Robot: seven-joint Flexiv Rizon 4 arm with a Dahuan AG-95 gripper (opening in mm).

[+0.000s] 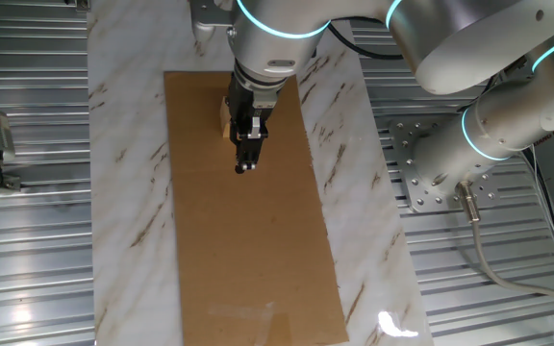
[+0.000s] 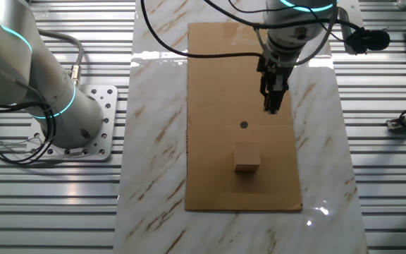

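Observation:
My gripper (image 1: 246,168) points down over the upper part of a brown cardboard sheet (image 1: 248,231) in exterior view 1. Behind it, mostly covered, a light brown block (image 1: 225,117) shows a narrow side. From exterior view 2 the whole block (image 2: 247,156) is visible, standing on the cardboard, with a small dark round spot (image 2: 244,125) on the sheet a little beyond it. There the gripper (image 2: 271,111) appears off to the right of the block and farther back, apart from it. Its dark fingers look close together, but how far they are parted is unclear. No object shows at their tips.
White marbled tabletop (image 1: 128,211) surrounds the cardboard, with ribbed metal decking on both sides. The arm's base (image 2: 76,120) is bolted down beside the table. A black cable (image 2: 210,55) loops from the wrist. Most of the cardboard is bare.

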